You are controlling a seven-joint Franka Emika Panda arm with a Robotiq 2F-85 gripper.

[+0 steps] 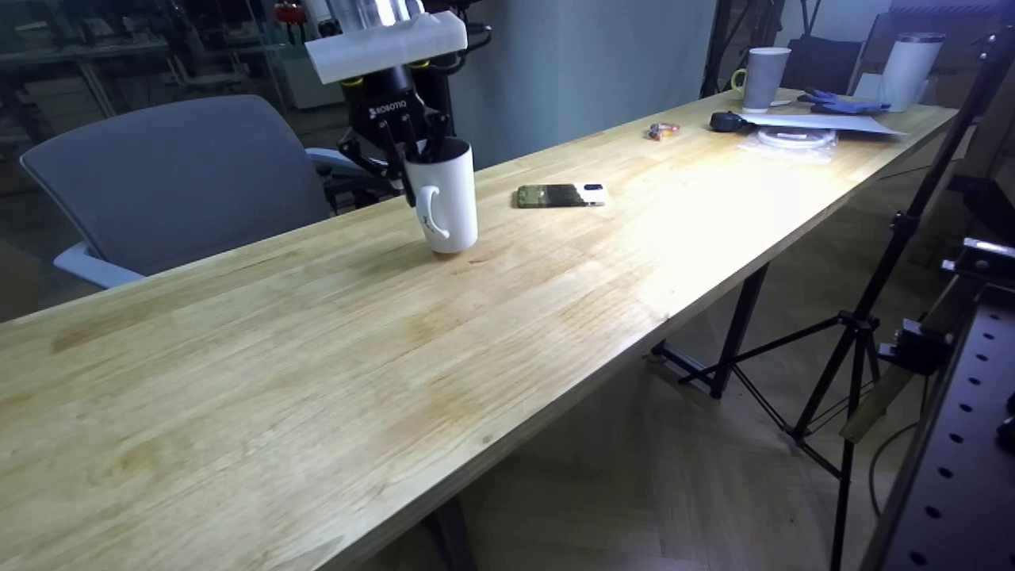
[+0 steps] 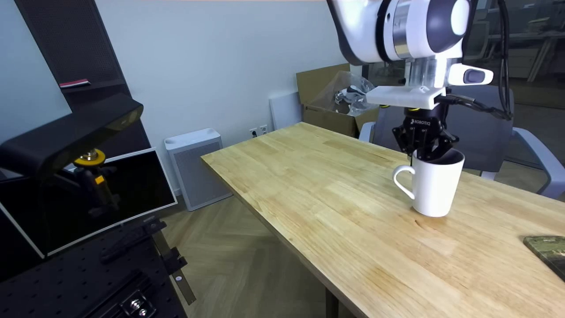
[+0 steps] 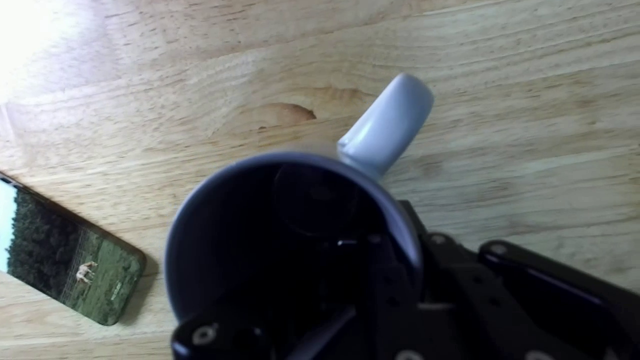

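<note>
A tall white mug (image 1: 451, 204) is upright, or very nearly so, at the tabletop; whether its base touches the wood I cannot tell. Its handle (image 2: 403, 181) points left in exterior view 2. My gripper (image 1: 419, 171) is shut on the mug's wall near the rim, one finger inside the cup and one outside. From the wrist view, the mug's rim (image 3: 282, 157) encloses a dark interior, with the black fingers (image 3: 447, 270) crossing it at the lower right. The inside finger is mostly lost in shadow.
A phone (image 1: 561, 196) with a landscape picture lies flat beside the mug. Farther along the table (image 1: 314, 381) are a small orange packet (image 1: 663, 130), a grey cup (image 1: 764, 80) and a white tumbler (image 1: 910, 71). An office chair (image 1: 181, 181) stands behind. The table's near part is bare.
</note>
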